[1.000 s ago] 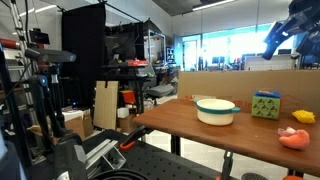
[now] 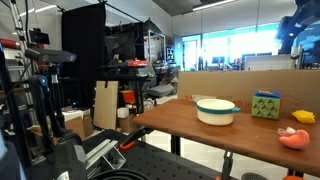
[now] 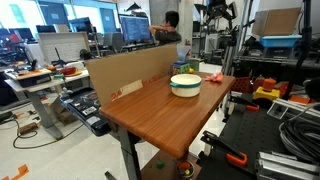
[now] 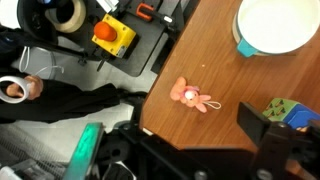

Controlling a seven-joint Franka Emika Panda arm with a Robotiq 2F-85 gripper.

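Observation:
My gripper is open above the table, with nothing between its spread dark fingers. Beyond them in the wrist view, a small pink toy (image 4: 190, 95) with a string-like tail lies on the wood. Exterior view 1 has the same pink toy (image 2: 294, 138) near the table's right front edge, well below the raised arm. A round white bowl (image 2: 216, 113) with a teal rim and tab stands at mid-table. Behind the toy is a green and blue block (image 2: 265, 105), partly covered by a finger in the wrist view. A yellow item (image 2: 303, 117) lies beside the block.
The wooden table (image 3: 150, 115) has wide bare room on the bowl's far side from the toy. A tan upright panel (image 3: 130, 80) borders its back. A red emergency button (image 4: 104, 31) on a yellow box sits off the table, beside a black rail.
In exterior view 1 the raised arm has shifted to the right, partly toward the frame edge. The bowl, toy and block have stayed where they were.

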